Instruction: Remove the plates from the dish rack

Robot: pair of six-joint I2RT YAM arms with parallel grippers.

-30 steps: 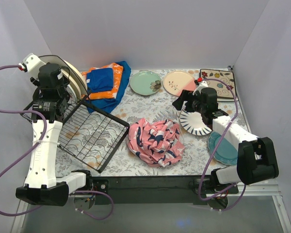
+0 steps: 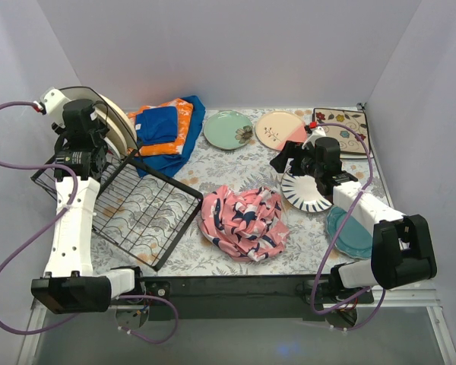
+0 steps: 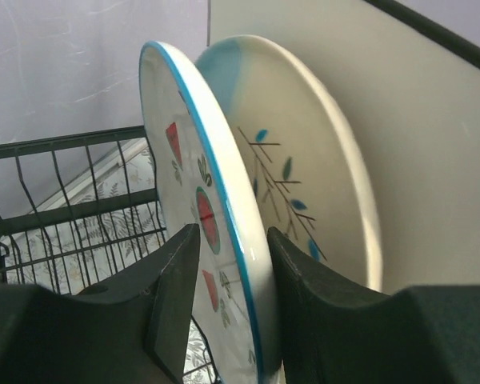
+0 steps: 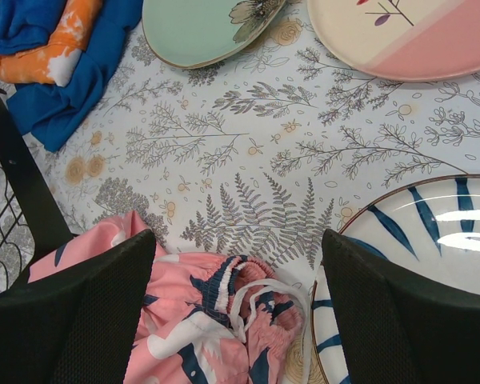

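The dish rack (image 2: 156, 220) stands at the left, with plates (image 2: 118, 114) upright in its back part. My left gripper is at them, its fingers either side of the rim of a white plate with blue edge and red pattern (image 3: 176, 144); whether they grip it is unclear. A cream plate with blue leaves (image 3: 296, 168) stands behind it. My right gripper hangs open with empty fingers above the pink patterned cloth (image 4: 184, 336) and the striped plate (image 4: 408, 224).
Green (image 2: 227, 129), pink (image 2: 277, 128), square floral (image 2: 340, 125) and teal (image 2: 349, 232) plates lie on the table. Blue and orange cloths (image 2: 163, 133) lie beside the rack. The table's middle has some bare space.
My left arm has shifted slightly at the rack, its forearm moving a little toward the back and right. The right arm and the objects on the table look unchanged.
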